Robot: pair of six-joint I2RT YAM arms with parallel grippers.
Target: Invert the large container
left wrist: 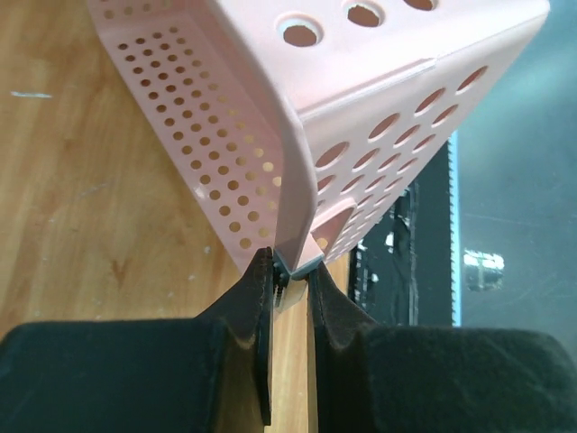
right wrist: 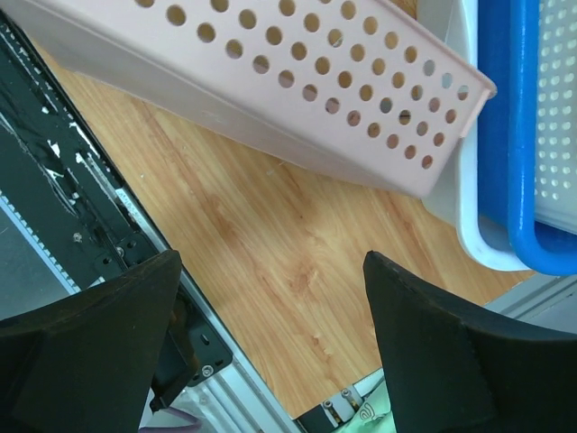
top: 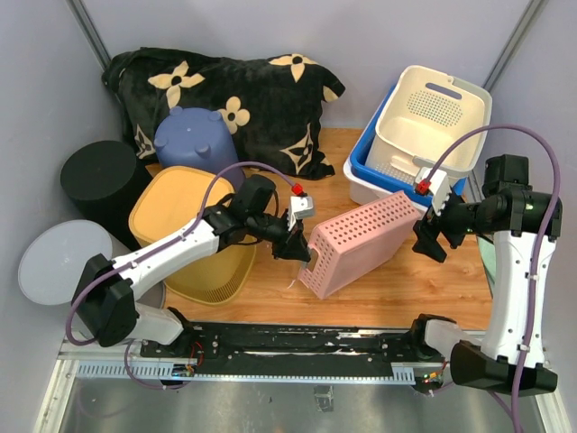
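The pink perforated container [top: 361, 242] is tipped on edge above the wooden table, its holed wall and outer side facing up in the top view. My left gripper [top: 302, 255] is shut on its left end; in the left wrist view the fingertips pinch the pink rim [left wrist: 296, 257] beside a handle slot. My right gripper [top: 431, 245] stands open to the right of the container, apart from it. In the right wrist view the container's wall [right wrist: 297, 90] crosses the upper part, and nothing lies between the spread fingers.
White and blue baskets [top: 361, 171] with a cream basket [top: 433, 117] stand close behind the pink container's right end. At left are a yellow bin [top: 171, 207], a blue stool [top: 194, 140] and black and grey cylinders. A dark pillow [top: 261, 108] lies behind. Bare wood [top: 451, 298] shows front right.
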